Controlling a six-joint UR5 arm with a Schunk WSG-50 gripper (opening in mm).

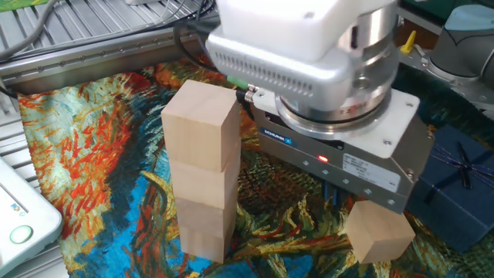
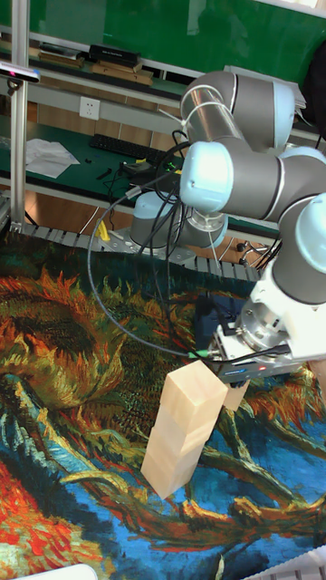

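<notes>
A tower of several plain wooden blocks (image 1: 202,166) stands on the painted cloth, its blocks stacked one above another and slightly uneven. In exterior view 3 the same tower (image 2: 185,430) appears in front of my gripper's body. A single wooden block (image 1: 379,233) rests apart on the cloth, right of the tower. My gripper (image 1: 330,194) is between the tower and that block, behind them in exterior view 2. Only a bit of its dark fingers shows under the grey housing. The fingertips are hidden, so their opening is unclear, and I see no block held.
A dark blue box with a ribbon (image 1: 461,185) lies right of my gripper. At the left edge is a white device with a green button (image 1: 21,234). Open cloth (image 1: 85,154) spreads left of the tower.
</notes>
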